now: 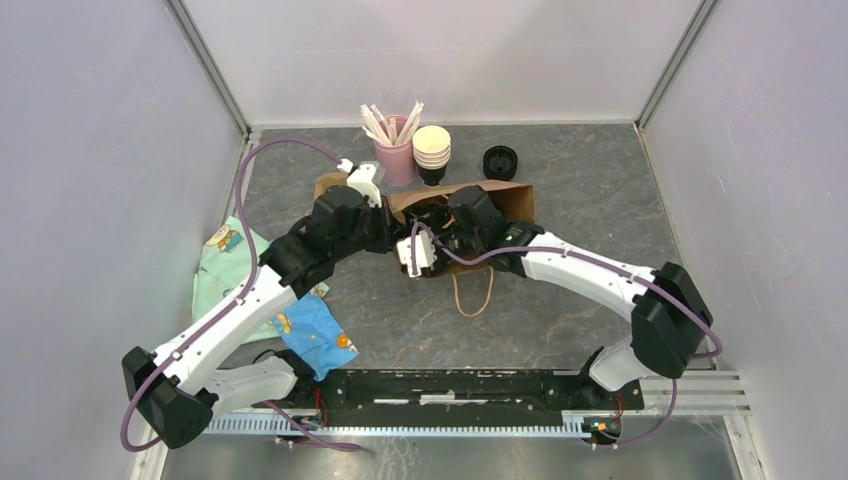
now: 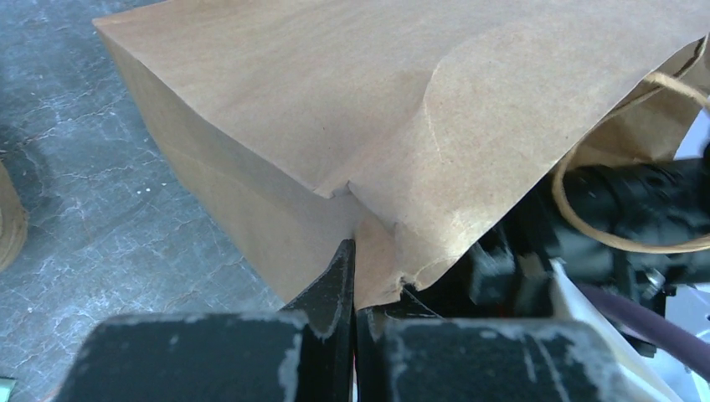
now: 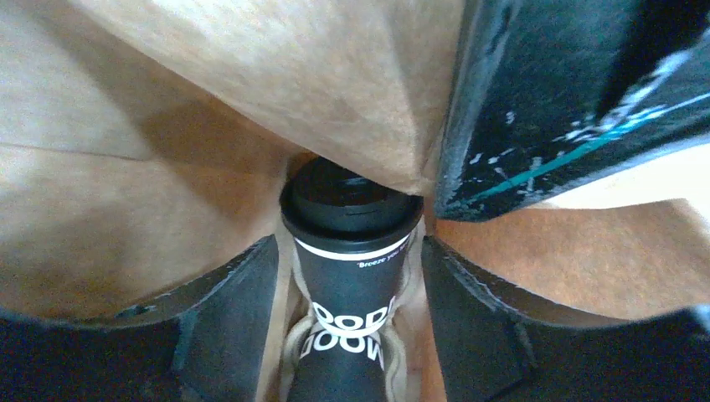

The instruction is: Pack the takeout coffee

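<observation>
A brown paper bag [image 1: 510, 195] stands mid-table, upright, its opening toward the top. My left gripper [image 1: 385, 230] is shut on the bag's edge, which the left wrist view shows pinched at its fingertips [image 2: 335, 285]. My right gripper [image 1: 435, 240] reaches into the bag; in the right wrist view its dark fingers [image 3: 218, 335] stand apart on either side of a black lidded coffee cup [image 3: 347, 268] with white lettering. Whether they touch it I cannot tell. A second lettered black shape shows below that cup.
At the back stand a pink holder [image 1: 393, 155] of wrapped sticks, stacked cups [image 1: 432, 148] and a black lid [image 1: 500, 162]. Green [image 1: 215, 270] and blue [image 1: 315, 335] cloths lie front left. The table's right side is clear.
</observation>
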